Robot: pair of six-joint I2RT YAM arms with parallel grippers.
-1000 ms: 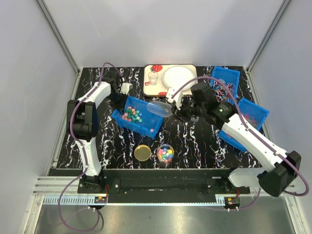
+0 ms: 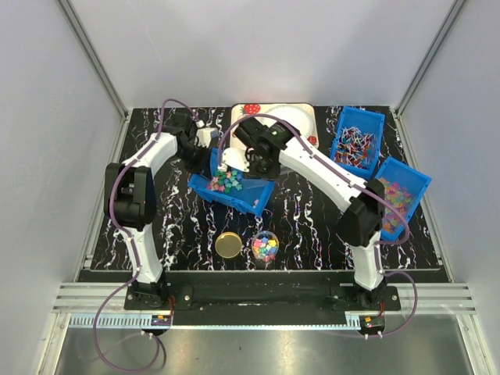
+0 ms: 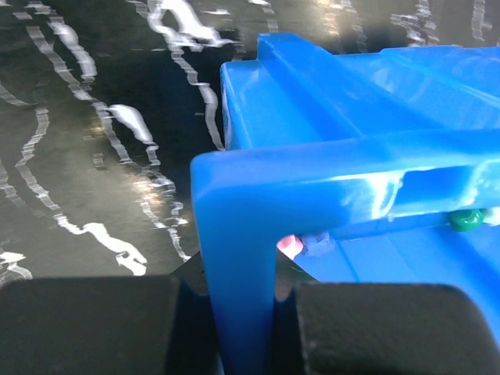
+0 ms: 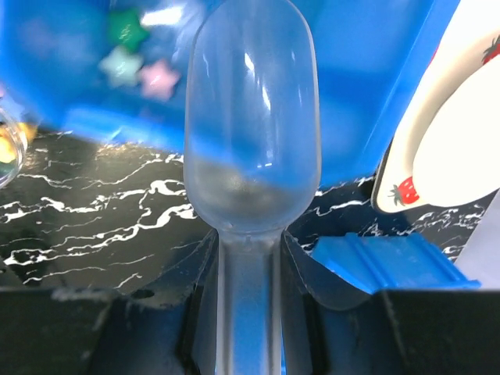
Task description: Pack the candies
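A blue bin with several star-shaped candies lies at the table's centre left. My left gripper is shut on the bin's rim at its far left corner. Between the fingers of my right gripper sits the handle of a clear scoop, gripped over the bin. No candies show in the scoop's bowl. A green candy and a pink one lie in the bin beside it. In front stands a clear jar holding colourful candies, with a gold lid to its left.
A strawberry tray with a white plate lies at the back, partly behind my right arm. On the right stand a blue bin of wrapped sticks and another of candies. The front right table is clear.
My right arm has swung left and back, carrying the scoop over the bin. The bin has shifted slightly to the right, its left corner still held by my left gripper.
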